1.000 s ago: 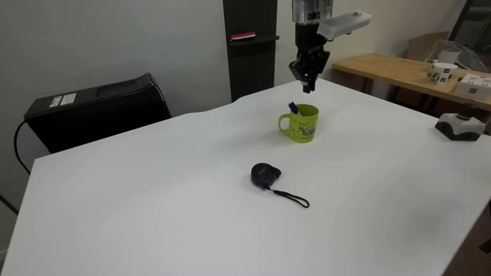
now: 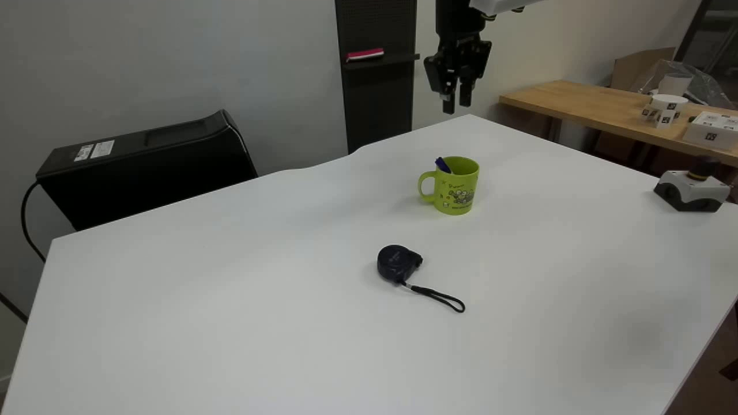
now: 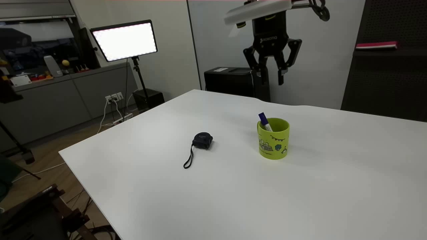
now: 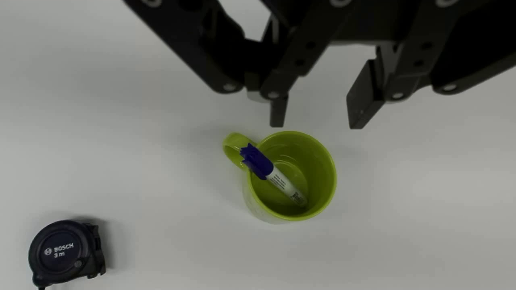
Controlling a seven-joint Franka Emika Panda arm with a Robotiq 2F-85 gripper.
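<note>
A green mug (image 2: 456,190) stands upright on the white table, its handle toward the left in the first exterior view. Inside it leans a blue-capped white marker (image 4: 283,183), cap resting at the rim by the handle. My gripper (image 3: 272,82) hangs well above the table, clear of the mug, with a gap between its fingers and nothing in it. In the wrist view the gripper appears just beyond the mug's rim. A dark Bosch tape measure (image 4: 62,252) lies flat on the table, apart from the mug; its black wrist strap (image 2: 437,296) trails from it.
An emergency-stop box (image 2: 692,187) sits at the table's right edge in the first exterior view. Behind the table stands a black case (image 2: 149,162). Most of the white tabletop (image 2: 228,304) is bare.
My gripper has risen away from the mug and its fingers have spread from close together. The marker has settled slightly lower in the mug; mug and tape measure have stayed put.
</note>
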